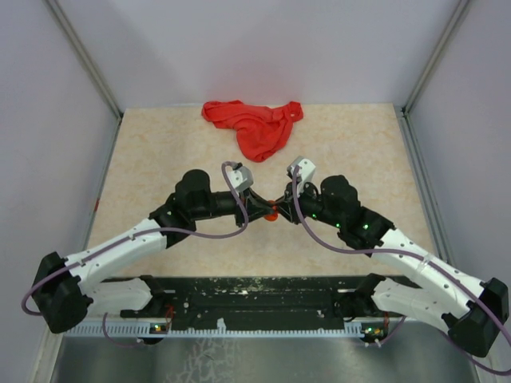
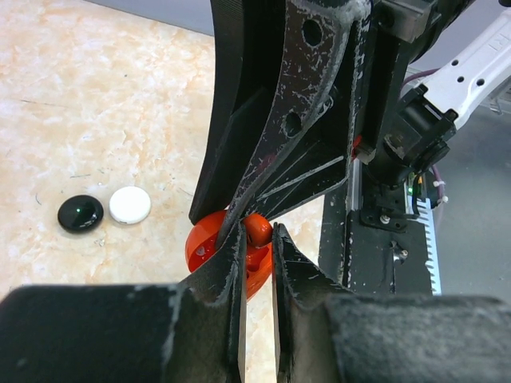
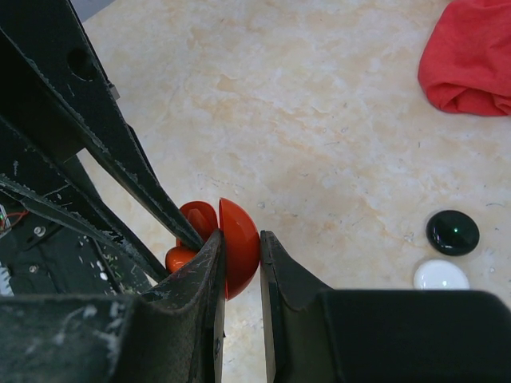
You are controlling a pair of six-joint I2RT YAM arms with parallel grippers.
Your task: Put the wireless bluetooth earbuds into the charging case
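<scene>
My two grippers meet near the middle of the surface. The left gripper is shut on a small glossy red earbud [image 2: 258, 229], held at the opening of the red charging case [image 2: 200, 239]. My right gripper is shut on that case, whose lid and body [image 3: 239, 247] show in the right wrist view; the case's inside is partly hidden by black fingers.
A red cloth [image 1: 255, 124] lies at the back. A black puck [image 3: 452, 233] and a white puck [image 2: 129, 204] lie side by side on the pale tabletop. The dark front edge runs below the arms.
</scene>
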